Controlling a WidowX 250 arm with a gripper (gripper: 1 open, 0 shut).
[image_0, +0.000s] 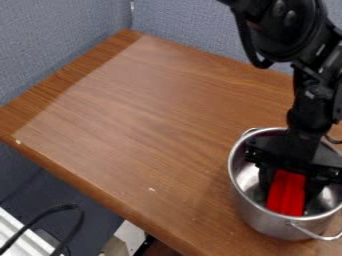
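A steel pot (251, 210) with a wire handle stands at the lower right of the wooden table. Inside it lies a red block (286, 192). My black gripper (286, 166) reaches down into the pot at the block's upper end, shut on it as far as can be seen; the fingertips are mostly in shadow.
The wooden table (134, 110) is clear across its left and middle. Grey padded walls (67, 45) border it at the back and left. Cables and white items lie off the table at the lower left.
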